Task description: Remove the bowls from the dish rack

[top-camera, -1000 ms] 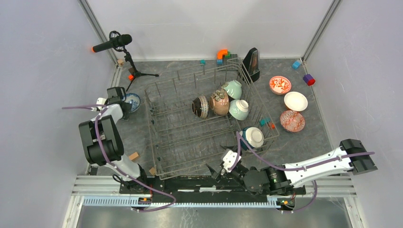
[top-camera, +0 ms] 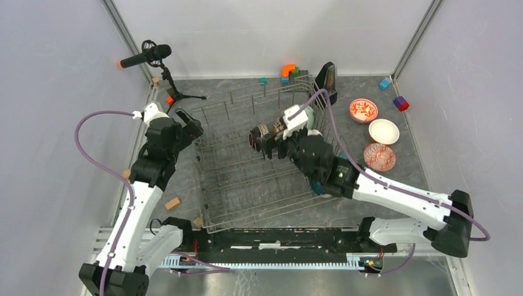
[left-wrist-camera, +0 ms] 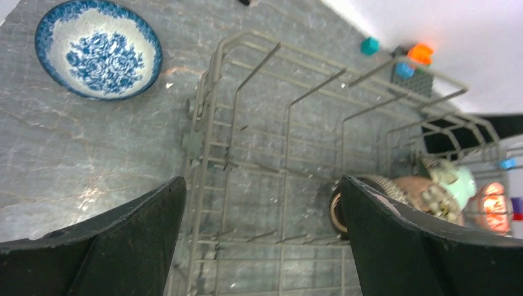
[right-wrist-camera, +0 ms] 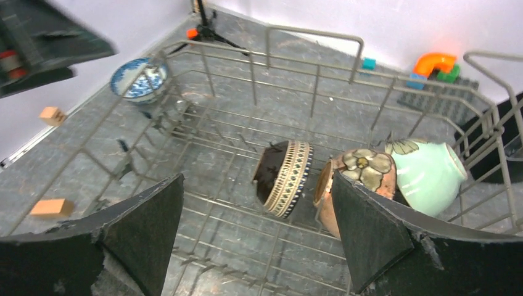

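Observation:
The wire dish rack point(top-camera: 228, 191) fills the middle of the table. In the right wrist view it holds a dark brown patterned bowl point(right-wrist-camera: 288, 179), a tan flowered bowl point(right-wrist-camera: 369, 169) and a green bowl point(right-wrist-camera: 428, 176), all tipped on their sides. My right gripper is open above the rack, its fingers apart with nothing gripped; from above, its arm hides part of the bowls. My left gripper is open and empty over the rack's left edge. A blue-and-white bowl point(left-wrist-camera: 98, 52) rests upright on the table outside the rack, hidden from above by the left arm.
On the table right of the rack sit an orange-patterned bowl point(top-camera: 363, 110), a white bowl point(top-camera: 383, 131) and a red-patterned bowl point(top-camera: 379, 157). A microphone stand point(top-camera: 176, 92) is at the back left. Small blocks lie about, such as a wooden block point(top-camera: 172, 203).
My right arm has swung from the front edge up over the bowls in the rack. Having left the blue-and-white bowl, the left arm has risen and moved right to the rack's left edge.

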